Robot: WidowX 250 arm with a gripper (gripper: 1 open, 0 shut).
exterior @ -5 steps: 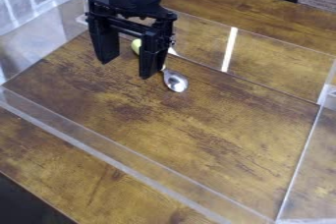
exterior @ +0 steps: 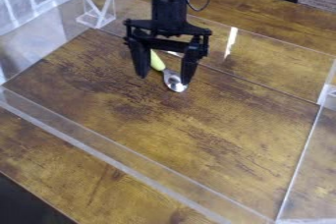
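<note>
The black gripper (exterior: pixel 164 63) is over the middle back of the wooden surface, its two fingers spread apart and open. Just beneath it a silver spoon with a yellow handle (exterior: pixel 156 63) lies partly hidden by the gripper, its bowl toward the camera. Nothing clearly sits between the fingertips; whether they touch the spoon cannot be told.
Clear acrylic walls (exterior: pixel 302 85) surround the work area on the wooden table (exterior: pixel 144 169). A white slatted structure stands at the back left. The front and right of the enclosed area are bare.
The gripper has moved to the right, toward the bowl of the yellow-handled spoon.
</note>
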